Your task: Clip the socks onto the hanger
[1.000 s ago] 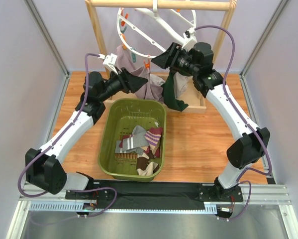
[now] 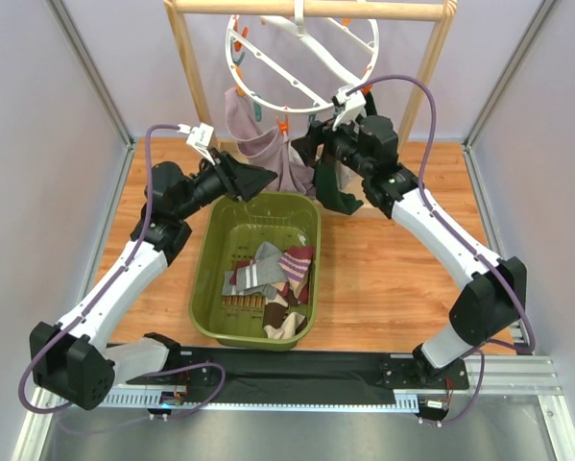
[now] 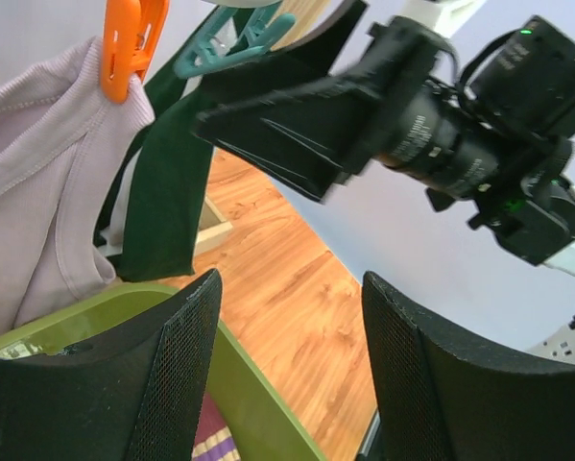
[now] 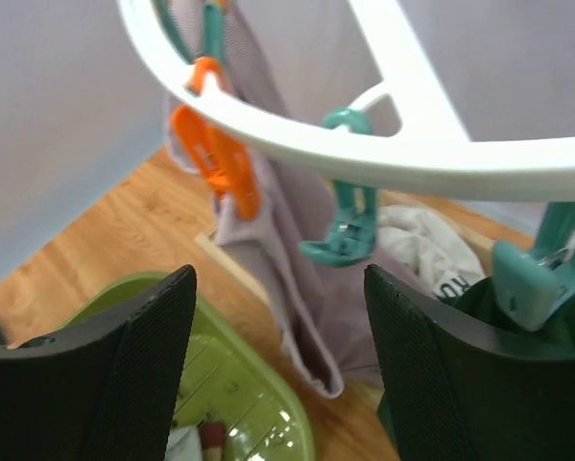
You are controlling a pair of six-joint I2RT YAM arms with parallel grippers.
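A white round hanger (image 2: 268,101) with teal and orange clips hangs from a wooden frame, holding lilac cloths (image 2: 263,144) and dark green cloth (image 2: 335,197). My left gripper (image 2: 253,181) hovers above the bin's upper edge, fingers apart and empty. My right gripper (image 2: 311,144) is open at the hanger's lower right rim, its fingertips below a teal clip (image 4: 349,235). A green bin (image 2: 210,317) holds several grey, maroon, striped and brown socks (image 2: 263,274).
The wooden table (image 2: 402,288) is clear either side of the bin. A wooden tray (image 3: 210,233) sits behind the hanging cloths.
My left gripper and arm have moved slightly left and down toward the front. My right gripper has moved down and left below the hanger rim, with its arm also shifting.
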